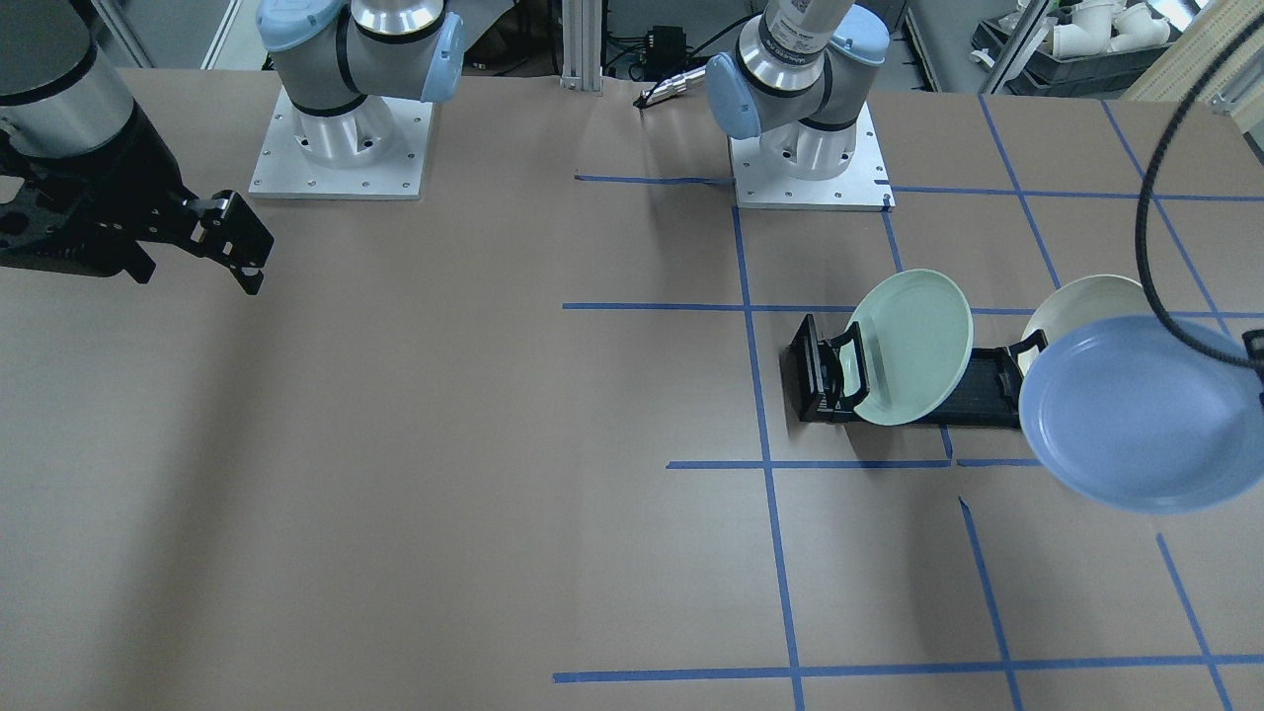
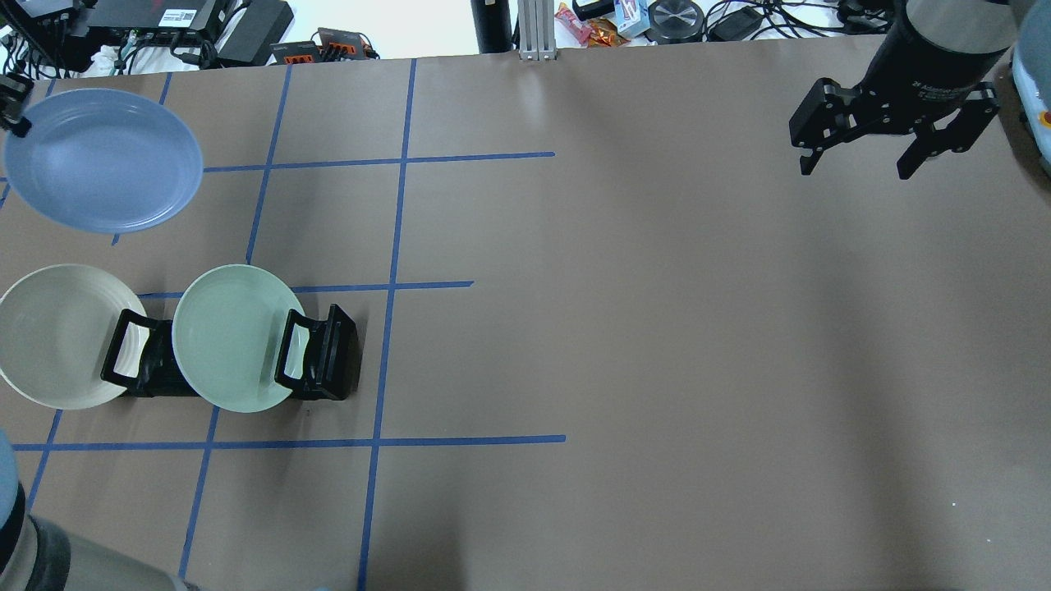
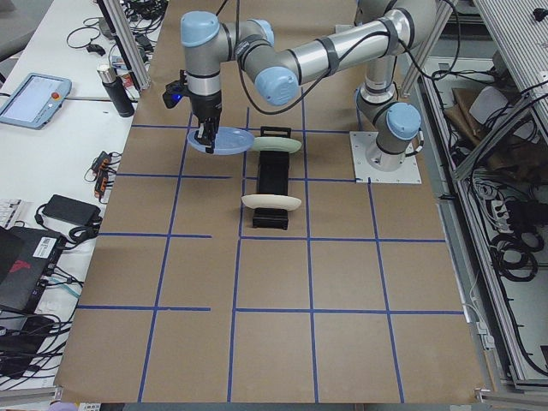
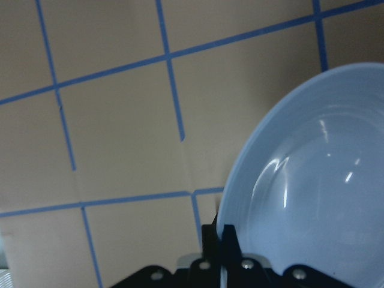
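Observation:
My gripper is shut on the rim of a blue plate (image 4: 300, 180), which it holds tilted in the air. In the front view this plate (image 1: 1138, 415) is at the right; in the top view the plate (image 2: 103, 162) is at the upper left, apart from the black rack (image 2: 335, 364). A pale green plate (image 1: 909, 346) and a cream plate (image 2: 54, 335) stand leaning in that rack, one toward each end.
A second arm's black gripper (image 1: 201, 237) hangs at the left of the front view. The middle of the taped table (image 2: 640, 325) is clear. Equipment and cables line the table's far edge in the top view.

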